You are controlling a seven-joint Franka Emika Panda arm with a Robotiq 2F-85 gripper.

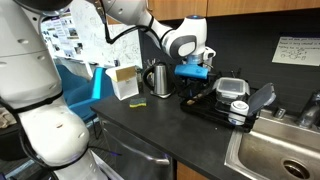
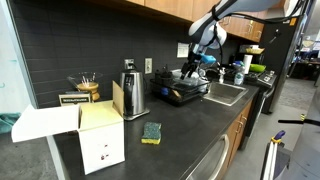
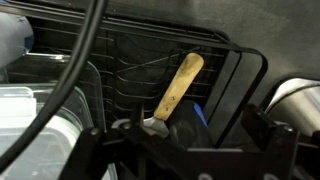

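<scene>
My gripper hangs over the black dish rack, above its left part, its fingers pointing down. In the wrist view the gripper is open, one dark finger on each side at the bottom, with nothing gripped. Below it in the rack lies a utensil with a wooden handle. Beside the lower end of that handle is a dark rounded piece with a blue edge; whether the two are joined is hard to tell. A cable crosses the left of this view.
A clear lidded container, a small white cup and a dark upright lid fill the rack's right side, near the sink. A metal kettle, a white-and-yellow box and a sponge stand to the left. The front counter is bare.
</scene>
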